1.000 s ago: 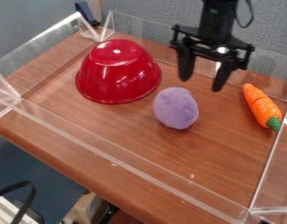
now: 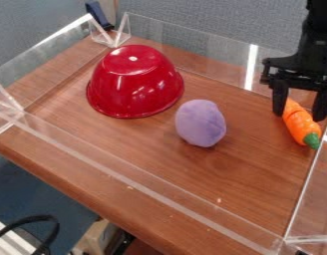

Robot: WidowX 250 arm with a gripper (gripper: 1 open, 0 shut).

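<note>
At the upper right, my black gripper (image 2: 302,96) hangs over an orange toy carrot (image 2: 301,127) with a green tip, its fingers spread apart on either side of the carrot's upper end. A purple oblong object (image 2: 199,123) lies in the middle of the wooden board. To its upper left sits an upturned-looking red dome, perhaps a bowl (image 2: 135,80). Whether the fingers touch the carrot cannot be told.
Clear low walls (image 2: 254,235) edge the wooden surface (image 2: 153,189), close beside the carrot on the right. The front of the board is bare. A black cable lies outside at the lower left.
My gripper has moved right from above the purple object to the carrot, and has come lower. The objects on the board look unmoved.
</note>
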